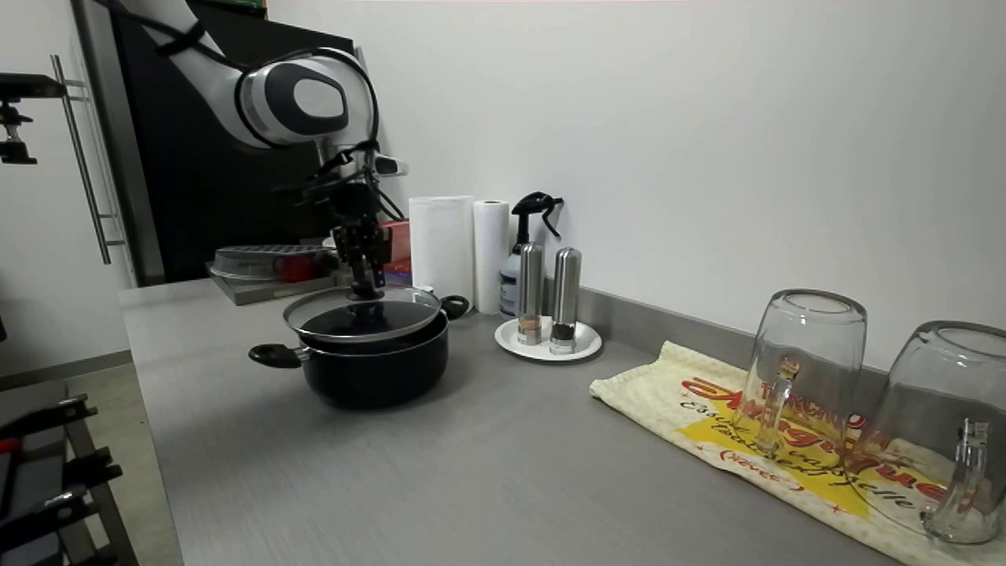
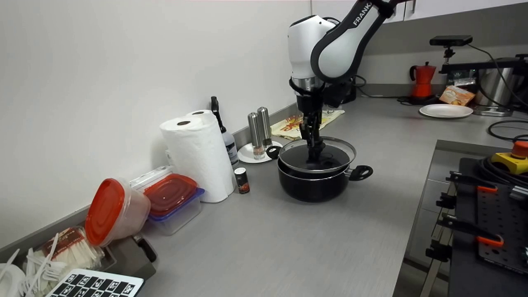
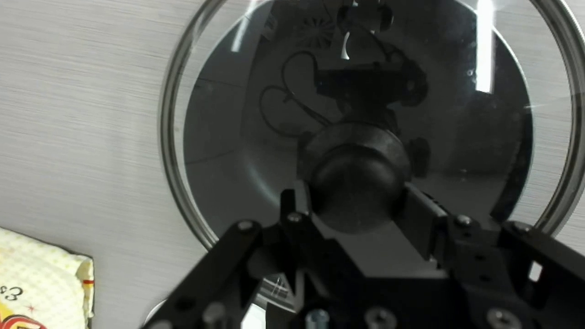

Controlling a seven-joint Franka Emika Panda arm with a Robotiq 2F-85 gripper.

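Observation:
A black two-handled pot stands on the grey counter. Over it is a round glass lid with a metal rim, and a dark gap shows between the lid and the pot in the first exterior view. My gripper is shut on the lid's black knob, one finger at each side of it. From the second exterior view, the lid sits slightly above the pot, roughly centred over its opening. Whether any part of the lid's edge touches the pot cannot be told.
Salt and pepper mills stand on a white plate behind the pot. Paper towel rolls and a small spice jar are nearby. Glass mugs rest on a cloth. The counter in front is clear.

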